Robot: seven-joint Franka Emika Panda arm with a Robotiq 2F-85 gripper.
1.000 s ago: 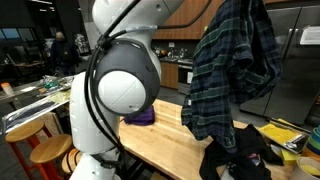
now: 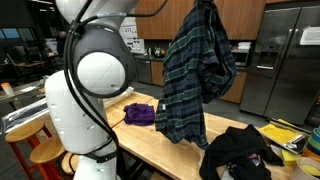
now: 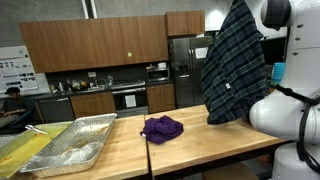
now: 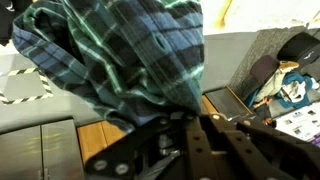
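A dark green and navy plaid cloth (image 2: 190,85) hangs high above the table from my gripper, its lower end near the tabletop. In exterior view 2 the same cloth (image 3: 233,70) hangs at the right beside the white arm. The wrist view shows the cloth (image 4: 125,50) bunched up to the fingers of my gripper, which is shut on it; the fingertips are mostly covered. In both exterior views the gripper itself is out of frame or hidden. A purple cloth (image 2: 140,114) lies crumpled on the table (image 3: 190,144), left of the hanging cloth.
A pile of dark clothes (image 2: 238,152) lies on the table's right part. Beyond it is a yellow container (image 2: 290,157). Metal trays (image 3: 75,142) stand left of the table in exterior view 2. Stools (image 2: 45,150) stand at the left. Bare tabletop lies between the purple cloth and the pile.
The plaid cloth has moved left in exterior view 1, away from above the dark pile and toward the purple cloth. The arm has swung with it.
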